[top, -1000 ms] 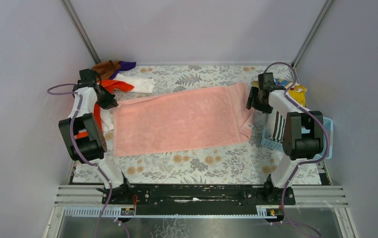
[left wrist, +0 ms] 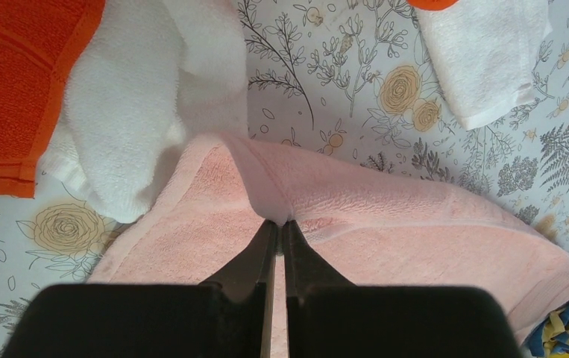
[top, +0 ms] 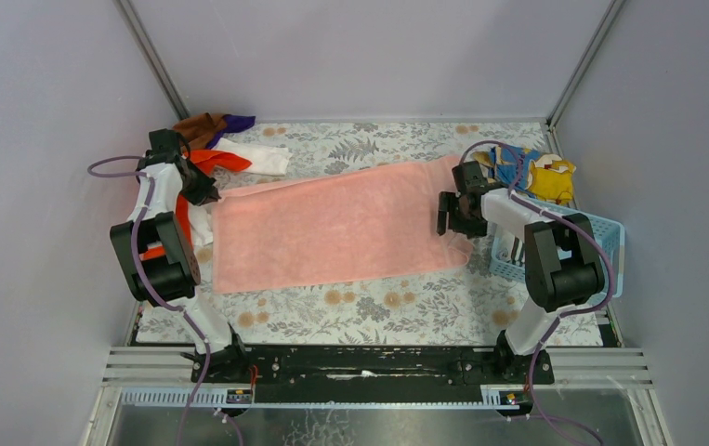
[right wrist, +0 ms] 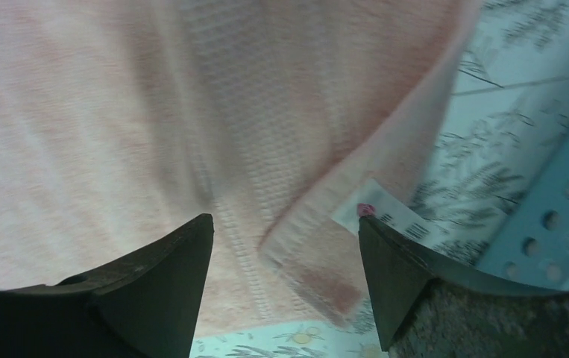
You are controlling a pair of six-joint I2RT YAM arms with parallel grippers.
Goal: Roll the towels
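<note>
A pink towel lies spread across the middle of the table. My left gripper is shut on its upper left edge, which is pulled up into a raised fold between the fingertips. Over the towel's right end hangs my right gripper, open, with nothing between its fingers. Below it in the right wrist view, the towel's lower right corner is turned over, and a white label with a red mark shows there.
Orange and white towels are heaped at the left. A light blue basket stands close on the right, with a yellow and blue cloth behind. The table's front strip is clear.
My right gripper has moved left and towards the front, from beside the basket over the towel's right end. The left arm has stayed still on the towel's edge.
</note>
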